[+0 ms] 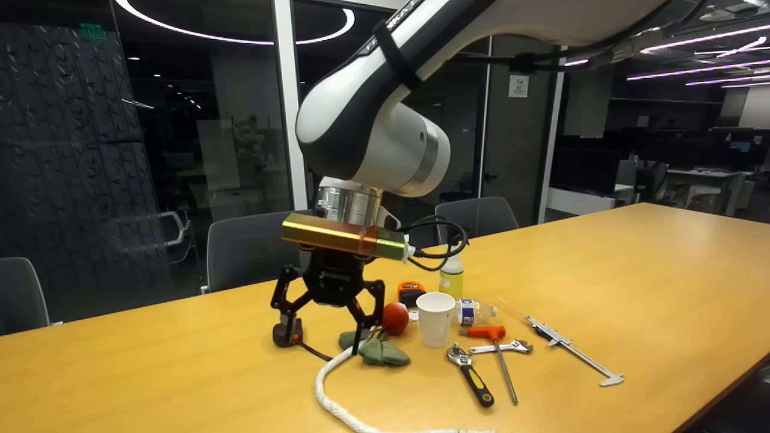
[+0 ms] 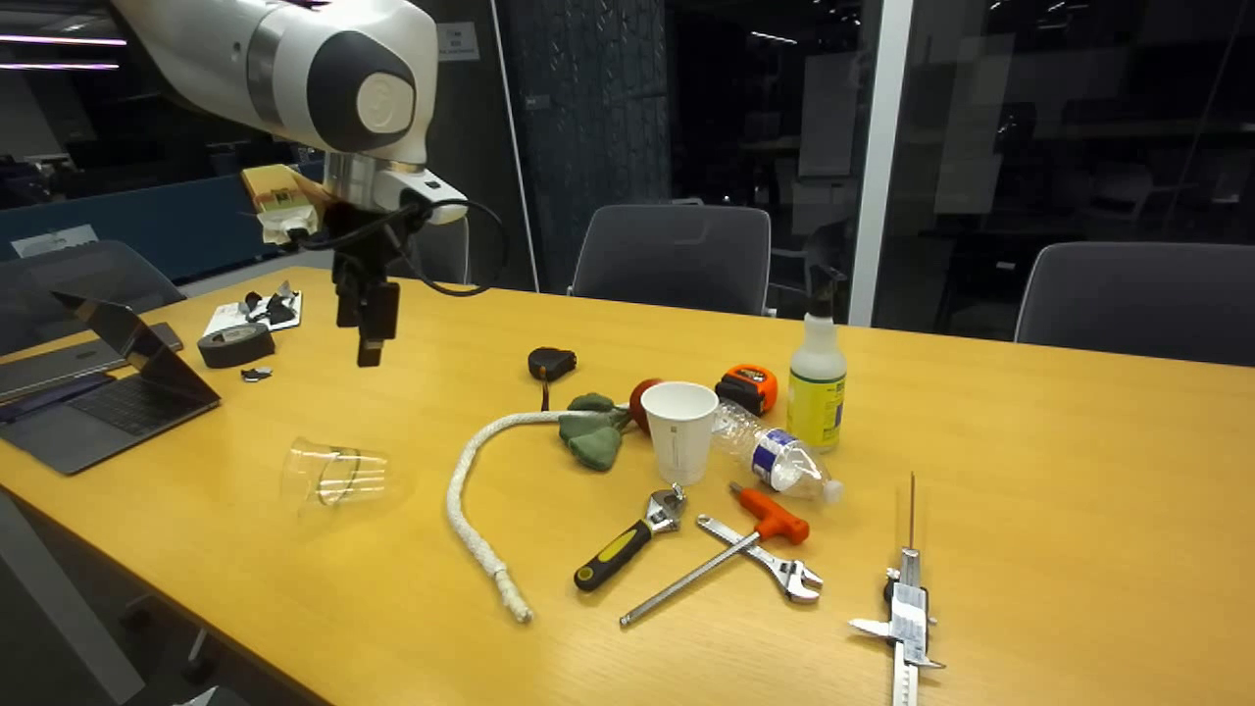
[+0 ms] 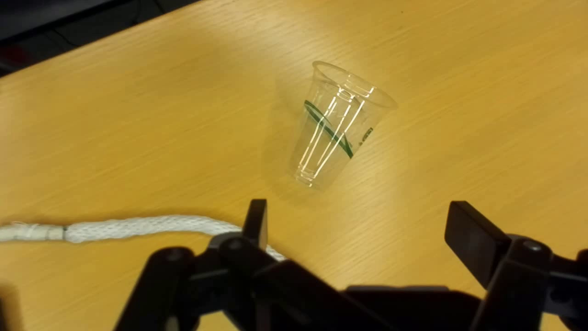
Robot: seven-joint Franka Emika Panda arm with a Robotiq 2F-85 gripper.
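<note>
My gripper is open above the table, its fingers wide apart and nothing between them. Ahead of the fingers in the wrist view, a clear plastic cup [image 3: 336,127] with a green stripe lies on its side. The same clear cup [image 2: 335,473] shows on the left part of the table in exterior view 2, with my gripper [image 2: 370,353] higher and farther back. A white rope [image 3: 149,226] runs across the table and passes beneath one finger in the wrist view. The clear cup is not visible in exterior view 1.
A white paper cup [image 2: 681,429], an artificial flower [image 2: 594,435], a plastic bottle [image 2: 771,453], a spray bottle [image 2: 817,394] and several tools cluster mid-table. Black tape [image 2: 236,345] and a laptop [image 2: 129,394] sit at the left. Bare table surrounds the clear cup.
</note>
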